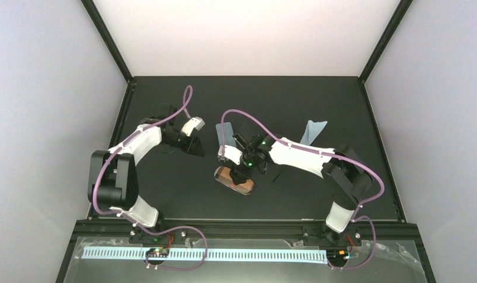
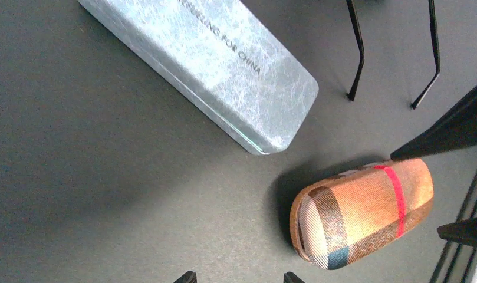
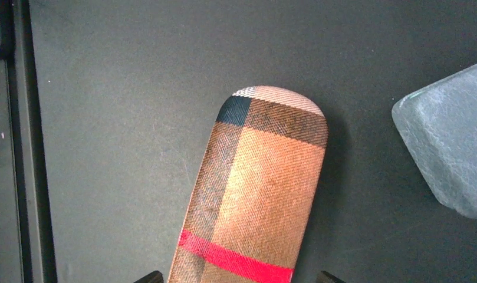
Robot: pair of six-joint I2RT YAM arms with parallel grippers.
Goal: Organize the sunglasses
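Observation:
A plaid tan case with a red stripe [image 1: 224, 180] [image 2: 359, 212] [image 3: 247, 188] lies on the dark table below my right gripper [image 1: 237, 173], whose fingertips show at the bottom of the right wrist view and over the case in the left wrist view. A silvery blue case [image 1: 224, 131] [image 2: 236, 71] [image 3: 448, 135] lies behind it. My left gripper [image 1: 194, 147] is apart from both, left of them. Both grippers show spread fingertips, with nothing seen between the left one's and the plaid case seen between the right one's. Thin black sunglasses temples [image 2: 358, 59] show beyond the silvery case.
A pale blue cloth [image 1: 312, 131] lies at the right, partly behind my right arm, with a thin dark item near it. The back of the table and the area front left are clear. The table's front edge [image 3: 29, 147] is near the plaid case.

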